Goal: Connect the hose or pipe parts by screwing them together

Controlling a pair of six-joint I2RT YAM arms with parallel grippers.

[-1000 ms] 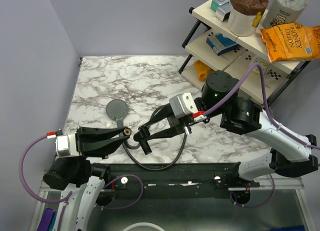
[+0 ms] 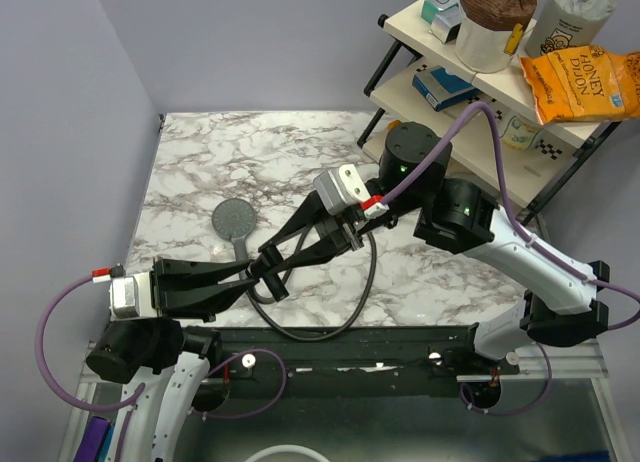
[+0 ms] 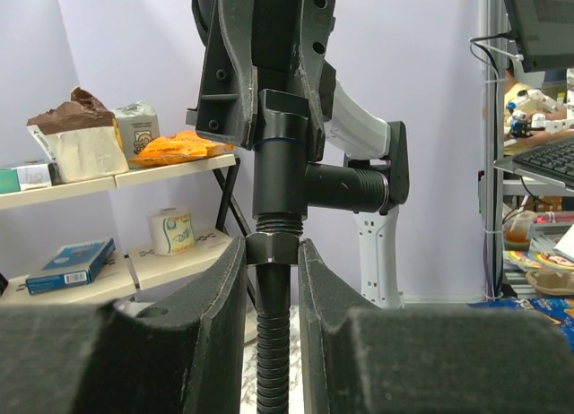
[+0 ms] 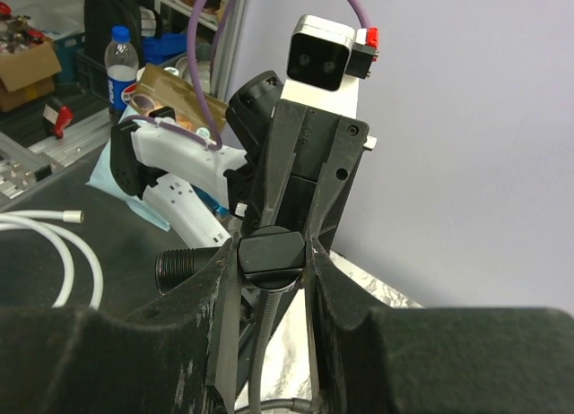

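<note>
My left gripper (image 2: pixel 250 274) grips the hex nut (image 3: pixel 273 249) at the end of the dark hose (image 3: pixel 273 360). My right gripper (image 2: pixel 275 257) holds a black fitting with a side branch (image 3: pixel 345 185). In the top and left wrist views the fitting sits directly over the hose end, meeting it; whether they are joined I cannot tell. The grey shower head (image 2: pixel 234 219) lies on the marble counter (image 2: pixel 200 152), with hose looped beside it.
A shelf rack (image 2: pixel 410 102) with bags and boxes stands at the back right. Walls border the back and left. The counter's back left is clear.
My right gripper has moved left and slightly toward the back with the black fitting, closing the gap to the hose end in my left gripper, which has barely moved.
</note>
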